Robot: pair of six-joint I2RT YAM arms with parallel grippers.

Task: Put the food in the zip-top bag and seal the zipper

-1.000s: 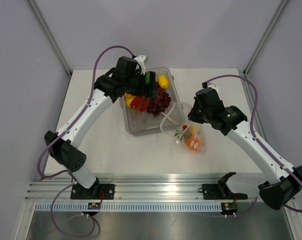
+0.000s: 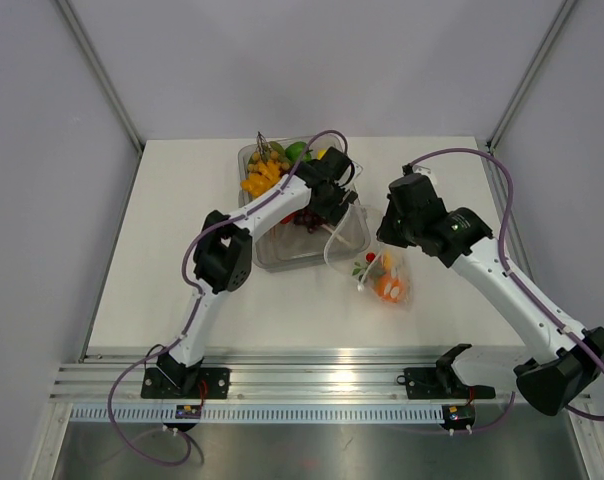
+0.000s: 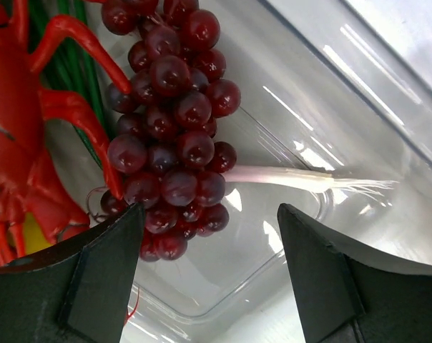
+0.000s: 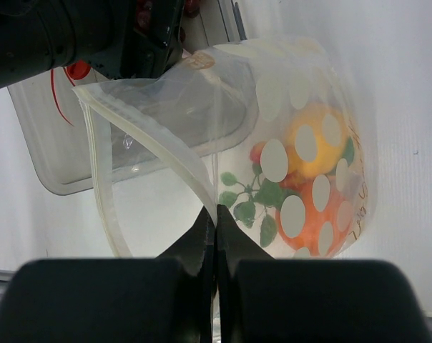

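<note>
Dark red grapes (image 3: 177,136) lie in the clear bin (image 2: 272,258), under my left gripper. Its fingers stand apart above the lower grapes, with nothing clasped. A pale-rooted green onion (image 3: 280,176) pokes out beside the bunch, and a red lobster (image 3: 16,128) is at the left of the left wrist view. The clear zip top bag (image 4: 234,100) stands with its mouth gaping, orange and yellow food (image 4: 312,153) and a leafy sprig (image 4: 255,199) visible in it. My right gripper is shut on the bag's edge.
Yellow and green food (image 2: 264,176) fills the bin's far end, partly behind the left arm. The bag's mouth overlaps the bin's right side. White tabletop (image 2: 172,260) is clear at left and in front.
My left gripper has swung rightward and toward the front, from the bin's far middle to over the grapes. The right arm and the bag are almost still.
</note>
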